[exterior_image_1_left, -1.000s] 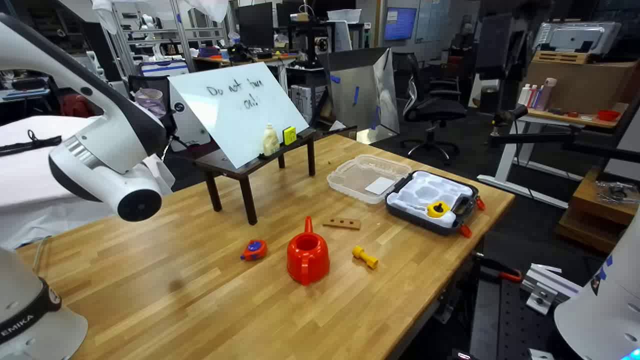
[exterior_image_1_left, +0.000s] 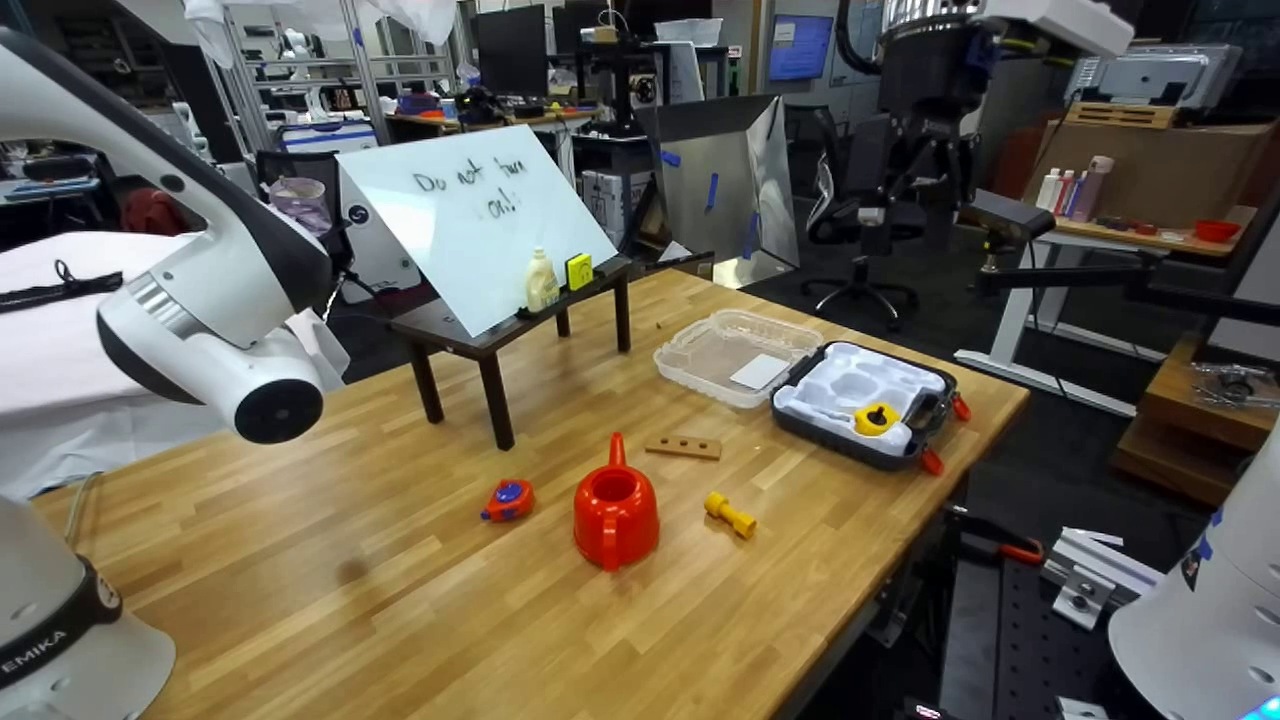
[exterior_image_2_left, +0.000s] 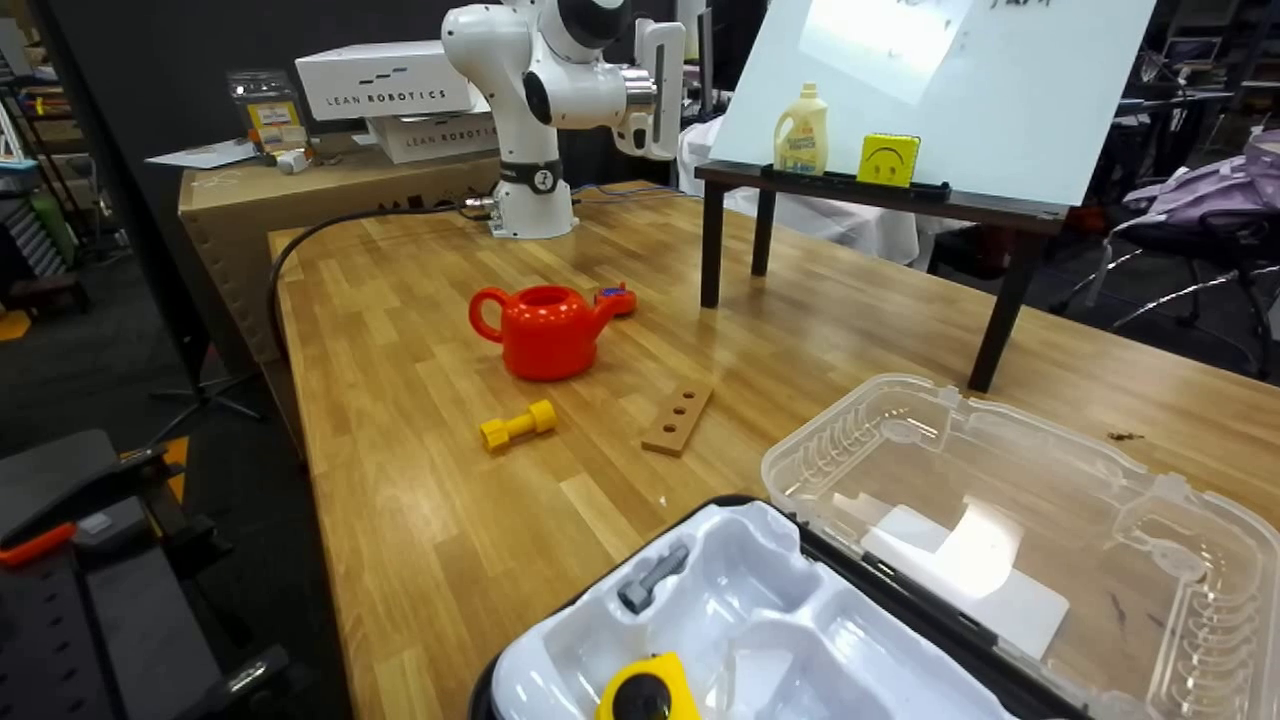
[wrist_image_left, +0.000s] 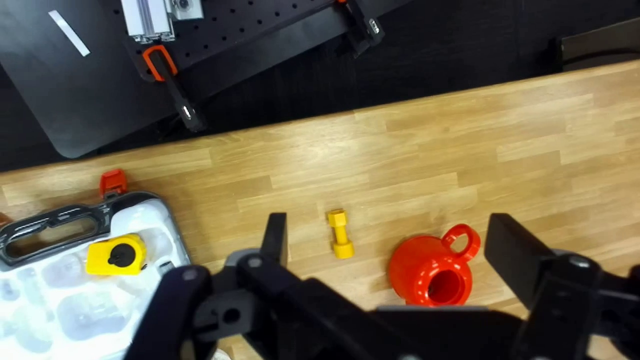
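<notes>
My gripper (exterior_image_1_left: 926, 190) hangs high above the far right side of the table in exterior view 1. It is open and empty; in the wrist view its black fingers (wrist_image_left: 275, 237) stand wide apart. Below, between the fingers in that view, lie a yellow dumbbell-shaped piece (wrist_image_left: 340, 234) and a red teapot (wrist_image_left: 414, 267). Neither is touched. The teapot (exterior_image_2_left: 547, 336) stands upright, with a red and blue tape measure (exterior_image_2_left: 618, 298) behind its spout. A wooden strip with three holes (exterior_image_2_left: 678, 418) lies flat nearby.
An open case (exterior_image_1_left: 859, 450) with a white insert holds a yellow tape measure (exterior_image_1_left: 876, 418) and a grey bolt (exterior_image_2_left: 654, 580). Its clear lid (exterior_image_2_left: 882, 420) lies beside it. A whiteboard (exterior_image_1_left: 474, 216) leans on a dark stand (exterior_image_1_left: 492, 396). Another white arm (exterior_image_2_left: 528, 120) stands at the table's end.
My gripper has shifted left in exterior view 1, and more of the white arm above it now shows. The objects on the table have stayed put.
</notes>
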